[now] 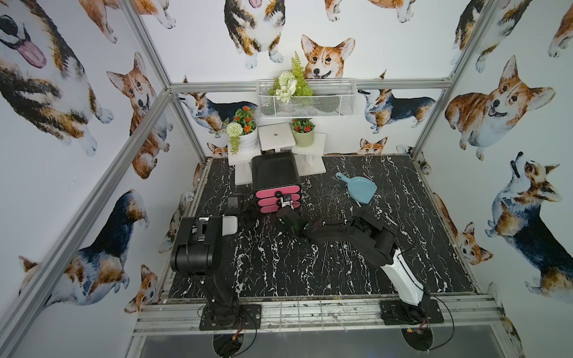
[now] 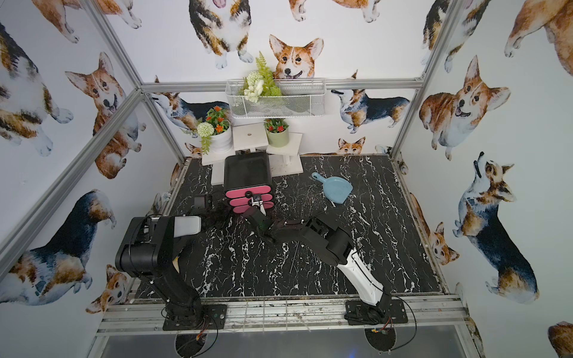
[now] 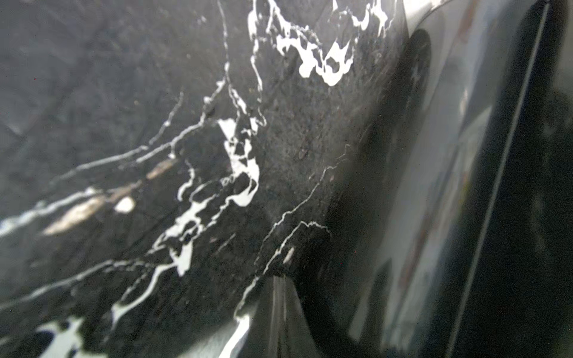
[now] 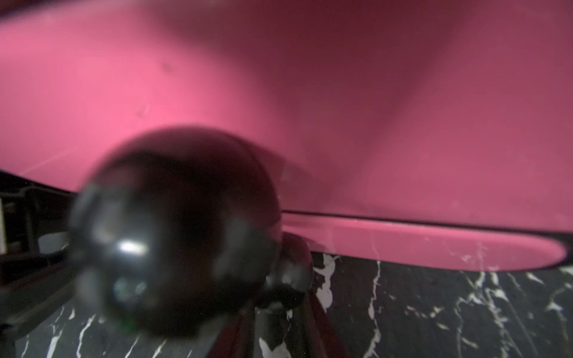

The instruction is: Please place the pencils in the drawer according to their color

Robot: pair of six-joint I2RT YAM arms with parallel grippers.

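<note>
A black drawer cabinet (image 1: 275,170) with pink drawer fronts (image 2: 249,192) stands toward the back left. Round black knobs stick out of the fronts. Close before them is my right gripper (image 1: 287,203), its fingers parted; in the right wrist view a large knob (image 4: 176,232) looms ahead of it, and a lower knob (image 4: 289,271) shows just above the fingertips. My left gripper is shut, low over the marbled top beside the cabinet's glossy side; whether it touches cannot be told. I can make out no pencils.
A blue dustpan (image 1: 361,188) lies right of the cabinet. Behind the cabinet are white stands (image 1: 310,161) with potted plants (image 1: 303,137). Above them hangs a white wire basket (image 1: 331,104). The right half of the table is mostly clear.
</note>
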